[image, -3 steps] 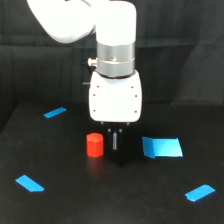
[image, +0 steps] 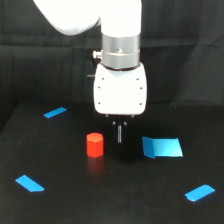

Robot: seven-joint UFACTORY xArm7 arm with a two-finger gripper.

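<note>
A small red block (image: pixel 95 145) stands on the dark table, left of centre. Just to its right, my white arm points down, its slim gripper (image: pixel 119 132) ending a short way from the block and apart from it. Nothing shows held by the gripper. Its fingers look close together, but they are too small and dark to tell whether they are open or shut. On the other side lies a light blue, angular piece (image: pixel 167 147) with a darker blue left part, clear of the gripper.
Blue tape strips mark the table at the back left (image: pixel 55 112), front left (image: pixel 30 183) and front right (image: pixel 200 192). The dark table (image: pixel 115 192) is bare in front of the block. A black curtain (image: pixel 185 60) hangs behind.
My arm has moved slightly to the right, and the gripper now appears a little higher in the view. The red block and the blue piece have stayed put.
</note>
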